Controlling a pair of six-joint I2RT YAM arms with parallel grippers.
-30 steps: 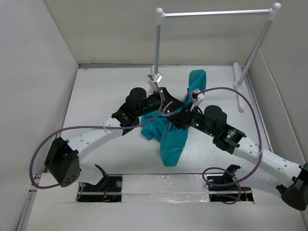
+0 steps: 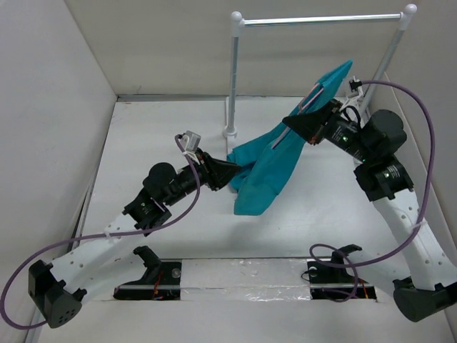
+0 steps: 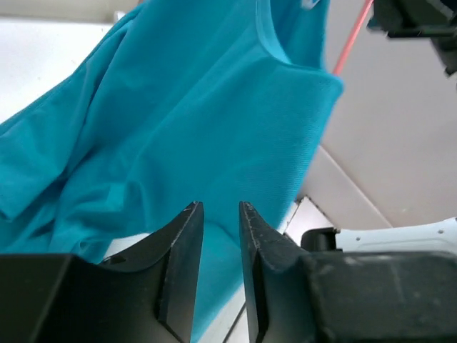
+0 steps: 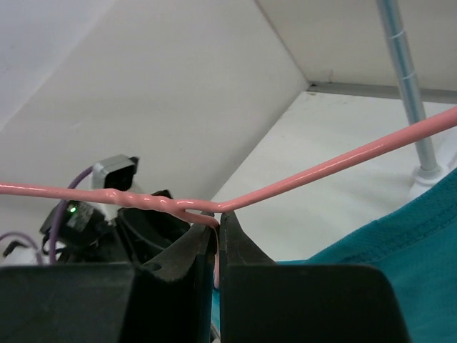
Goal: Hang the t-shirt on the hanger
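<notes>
A teal t shirt (image 2: 271,175) hangs from a pink hanger (image 4: 335,163), its lower part bunched near the white floor. My right gripper (image 2: 308,126) is raised at the upper right, shut on the hanger, as the right wrist view also shows at its fingertips (image 4: 226,221). My left gripper (image 2: 230,170) is lower, at the shirt's left side; in the left wrist view its fingertips (image 3: 221,211) are in front of the teal cloth with a gap between them, nothing clearly held.
A white rail rack (image 2: 320,19) stands at the back, its left post (image 2: 233,78) behind the shirt. Walls bound the space on both sides. The floor (image 2: 143,136) at the back left is clear.
My right gripper has risen toward the rack, lifting hanger and shirt up and right. My left gripper has moved left and toward the front, away from the hanger.
</notes>
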